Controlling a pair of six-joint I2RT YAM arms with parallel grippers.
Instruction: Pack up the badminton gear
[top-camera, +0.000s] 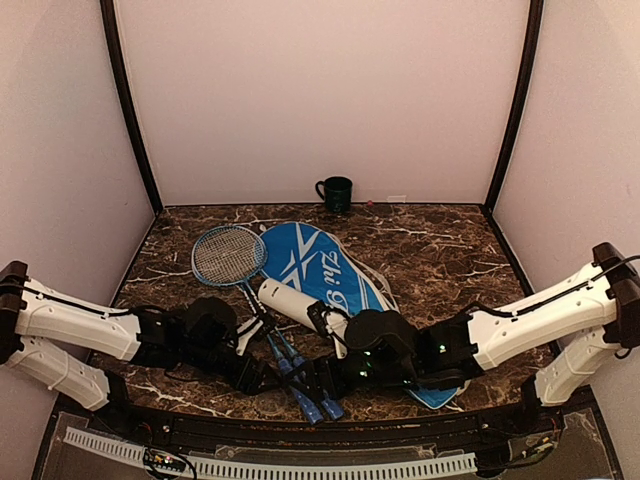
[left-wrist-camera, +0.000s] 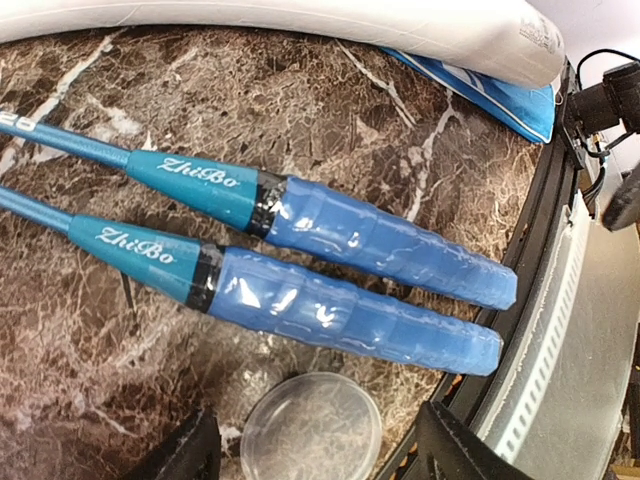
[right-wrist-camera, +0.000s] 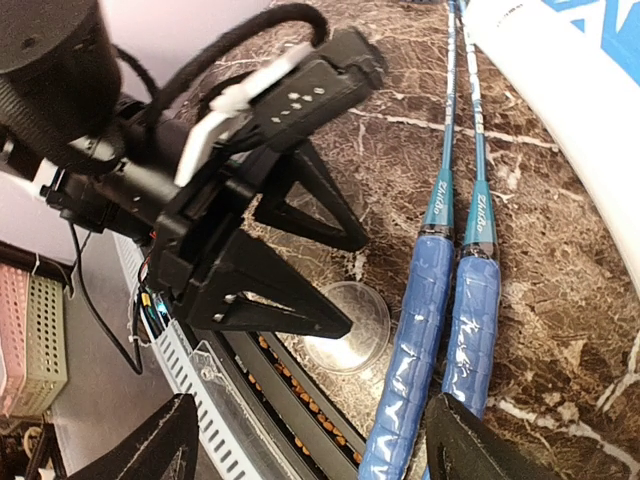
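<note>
Two rackets lie crossing the table, their heads (top-camera: 228, 256) at the far left and their blue handles (left-wrist-camera: 370, 240) near the front edge. A clear round lid (left-wrist-camera: 312, 430) rests flat on the table beside the handles. Close to that lid, my left gripper stands open with nothing between its fingers. My right gripper is apart from it, over the front area near the handles, its fingers spread and empty. A white tube (top-camera: 290, 303) lies against the blue racket bag (top-camera: 300, 255); the right arm hides part of both.
A dark mug (top-camera: 337, 193) stands by the back wall. The table's front edge borders a slotted white strip (top-camera: 270, 466). Both grippers are close together at the front centre. Open table lies at the back right.
</note>
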